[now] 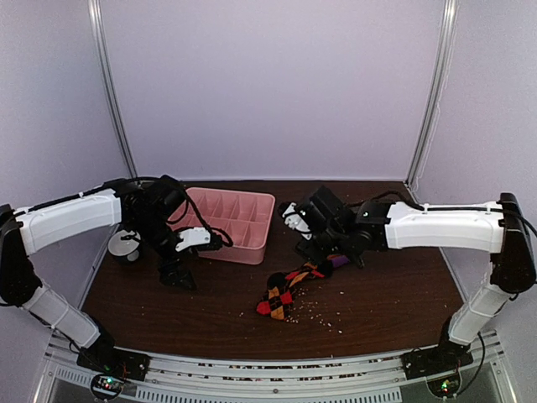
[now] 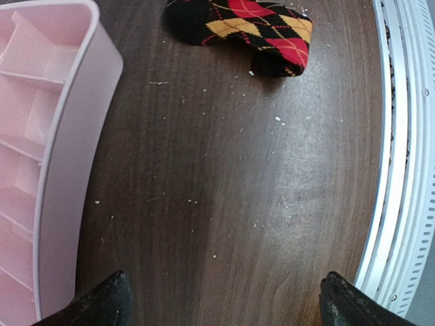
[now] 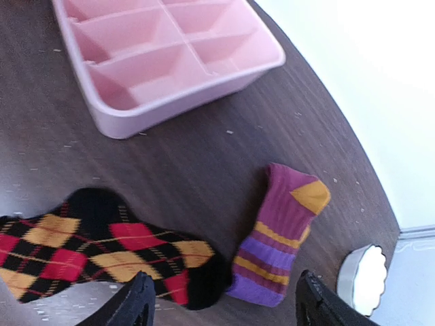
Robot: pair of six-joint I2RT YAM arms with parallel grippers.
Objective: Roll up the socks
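An argyle sock in black, red and orange (image 1: 277, 302) lies loosely stretched on the dark table; its patterned length (image 3: 126, 258) also fills the lower left of the right wrist view. Against its far end rests a purple sock with orange bands (image 3: 268, 248), mostly covered by the right arm from above. Over the socks hovers my right gripper, open, its fingers apart and gripping nothing. My left gripper is open above bare table, left of the argyle sock (image 2: 248, 27), with nothing between its fingers.
A pink divided box (image 1: 264, 227) stands behind the socks, between the arms, its compartments empty where visible. White round objects sit at the left edge (image 1: 124, 243) and near the purple sock (image 3: 368, 280). Small crumbs dot the table; its front is clear.
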